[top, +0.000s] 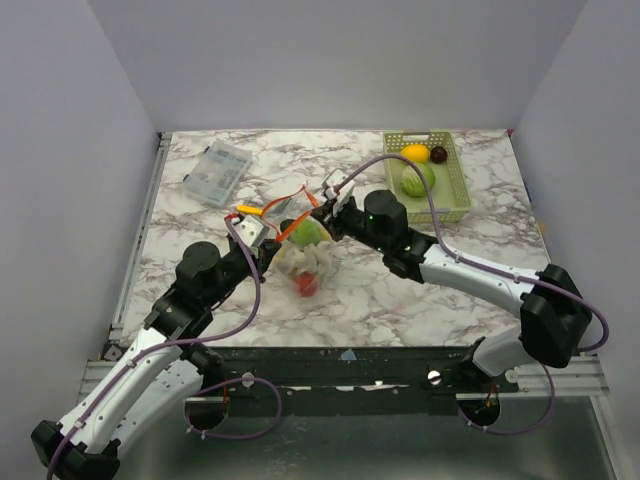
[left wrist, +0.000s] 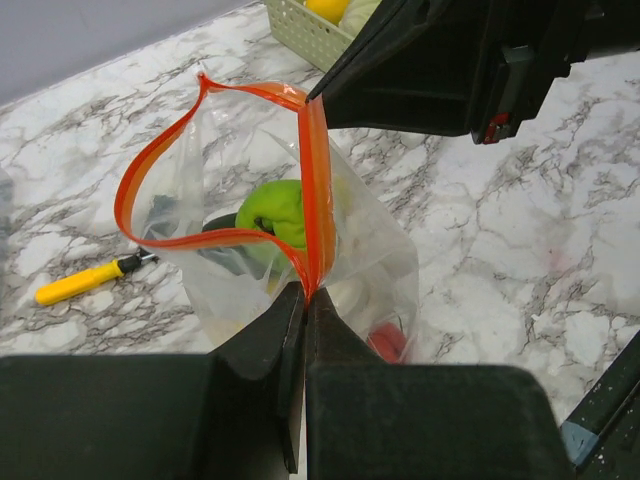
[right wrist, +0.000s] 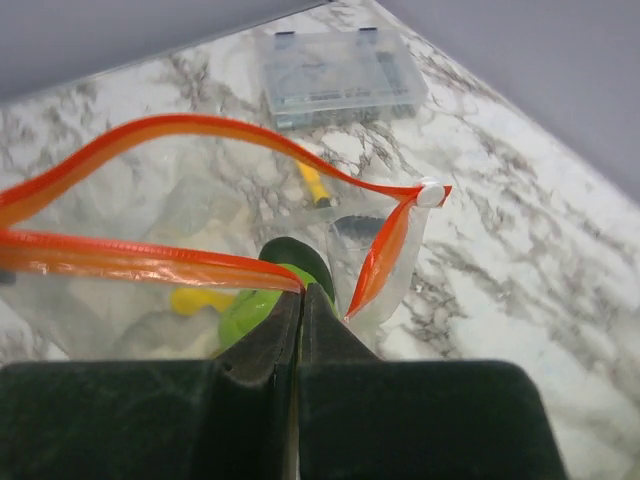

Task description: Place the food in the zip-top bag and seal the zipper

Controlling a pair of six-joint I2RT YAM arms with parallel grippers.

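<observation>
The clear zip-top bag (top: 305, 260) with orange zipper (left wrist: 317, 190) stands mid-table, its mouth gaping in a loop, holding green (left wrist: 272, 215) and red items (left wrist: 388, 343), plus a yellow one (right wrist: 200, 300). My left gripper is shut on the front of the zipper edge. My right gripper is also shut on the zipper strip, at a point farther to the right in the top view.
A clear case (top: 218, 172) lies back left, a yellow-handled tool (left wrist: 78, 283) left of the bag. A green basket (top: 450, 200) with produce stands back right. The front right table is clear.
</observation>
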